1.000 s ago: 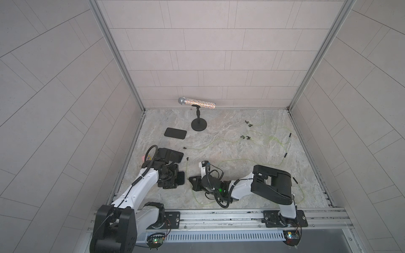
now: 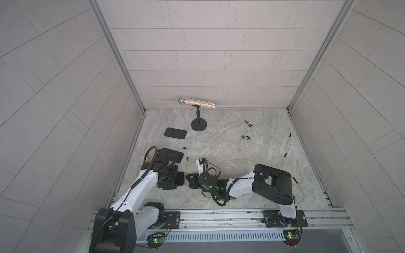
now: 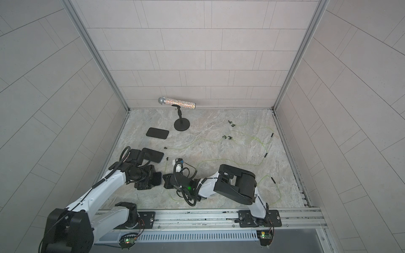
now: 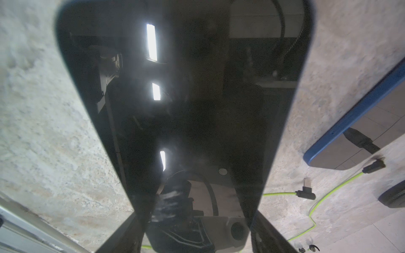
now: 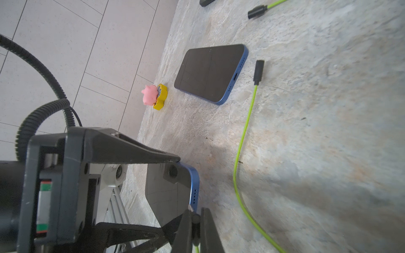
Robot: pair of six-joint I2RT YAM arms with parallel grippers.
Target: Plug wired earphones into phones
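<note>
A phone [image 4: 189, 105] fills the left wrist view between the fingers of my left gripper; whether it is gripped is unclear. In the right wrist view my right gripper is shut on a black earphone plug with green cable, at the bottom edge of the blue phone [image 5: 166, 191] by the left gripper; whether the plug is in the port is unclear. A second blue phone [image 5: 211, 73] lies flat, a loose plug [image 5: 259, 71] beside it. A third phone [image 2: 175, 133] lies farther back.
A microphone on a black stand [image 2: 198, 124] stands at the back. A pink and yellow toy [image 5: 150, 94] sits at the left. Earbuds and green cables [image 2: 246, 137] are spread over the right half of the table.
My right gripper has moved slightly leftward and toward the back, closer to the phone at my left gripper. The left arm has barely moved.
</note>
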